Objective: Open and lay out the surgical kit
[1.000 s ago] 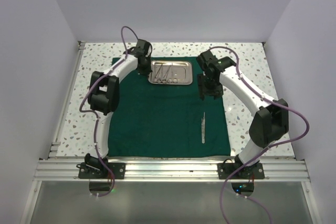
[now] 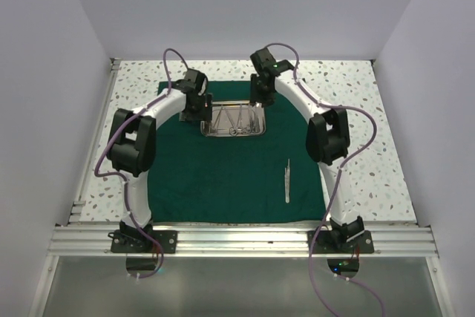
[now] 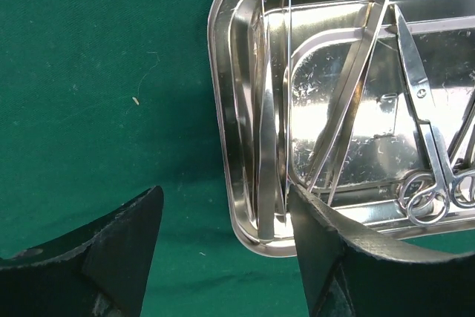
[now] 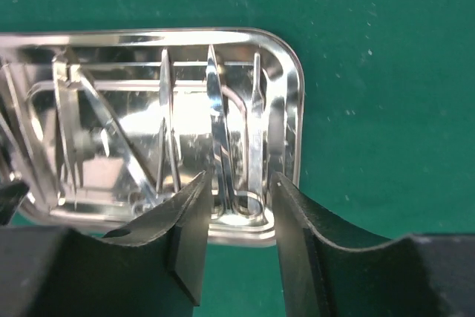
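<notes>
A shiny metal tray [image 2: 220, 135] of instruments lies on the green cloth [image 2: 223, 183], towards its far edge. My left gripper is open at the tray's left end, one finger outside and the other over the near left corner; no instrument is gripped. Beneath that finger are tweezers [image 3: 266, 146] and, farther right, scissors [image 3: 427, 120]. My right gripper stands part open above the tray's right end. Between its fingertips show a slim instrument [image 4: 256, 139] and a ringed instrument [image 4: 217, 109], both apparently in the tray. Two slim instruments [image 2: 287, 183] lie on the cloth's right side.
Beyond the cloth is a speckled white tabletop [image 2: 356, 146], with grey walls at the sides and back. The front and middle of the cloth are clear. Both arms reach in close to the tray from either side.
The tray has shifted left and towards the front, and my left gripper has moved left with it. My right gripper has swung left and farther back, from beside the tray to over its right end.
</notes>
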